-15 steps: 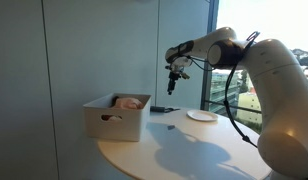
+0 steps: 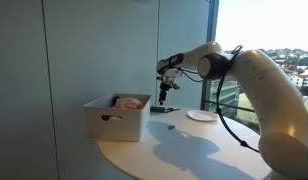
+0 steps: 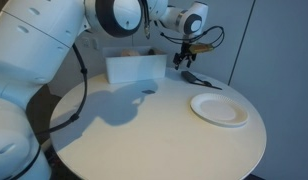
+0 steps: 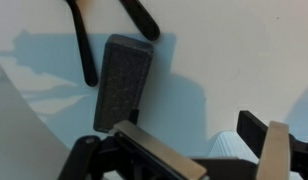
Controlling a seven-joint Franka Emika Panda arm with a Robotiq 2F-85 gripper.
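My gripper is open, with nothing between its fingers. In the wrist view a dark grey, oblong block (image 4: pixel 122 82) lies on the white table, just beyond the left finger. A black handle (image 4: pixel 84 45) lies to its left, and another black handle (image 4: pixel 141 18) is near its far end. Exterior view 2 has the gripper (image 3: pixel 182 64) above the table's far side, close to the dark items (image 3: pixel 197 80). From exterior view 1, it (image 2: pixel 162 98) appears low over them.
A white plate (image 3: pixel 220 109) lies near the dark items. Beside them stands a light box (image 2: pixel 117 127) with pinkish-brown contents. A small dark spot (image 2: pixel 171 127) shows on the tabletop. The table's near half (image 3: pixel 144 145) is clear; a wall is behind.
In exterior view 1 the gripper has come down and slightly left, closer to the dark items on the table. Box and plate have stayed in place.
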